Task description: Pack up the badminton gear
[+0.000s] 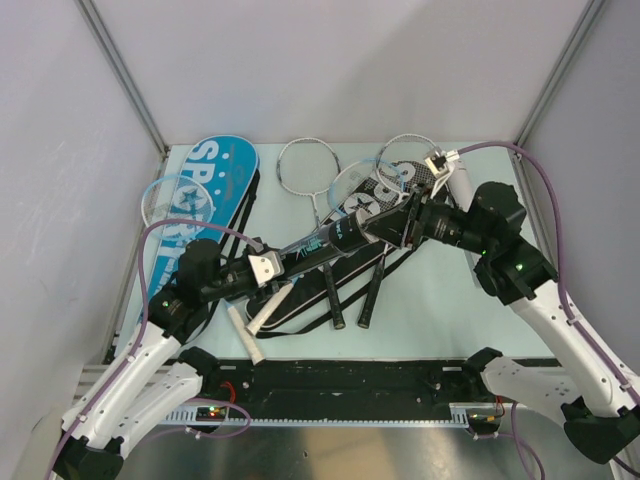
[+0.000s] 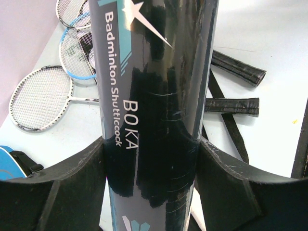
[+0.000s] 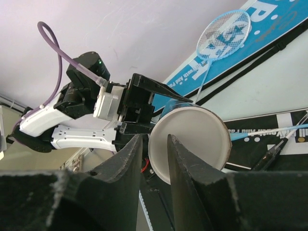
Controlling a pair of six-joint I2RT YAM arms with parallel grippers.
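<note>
A dark shuttlecock tube (image 2: 154, 96) with BOKA lettering is held tilted above the table, my left gripper (image 1: 283, 268) shut around it. In the top view its upper end, with a pale cap (image 3: 192, 139), points toward my right gripper (image 1: 375, 230). The right wrist view has the right fingers (image 3: 180, 163) just in front of the cap's left part, a narrow gap between the tips; whether they touch the cap I cannot tell. Two white-framed rackets (image 1: 308, 165) and a blue-framed one (image 1: 367, 185) lie at the back, some over a black bag (image 1: 330, 285).
A blue racket cover (image 1: 220, 160) lies at the left with a pale blue racket (image 1: 178, 200) on it. Near the front left is a white-handled piece (image 1: 245, 335). The right side of the table (image 1: 450, 310) is mostly clear.
</note>
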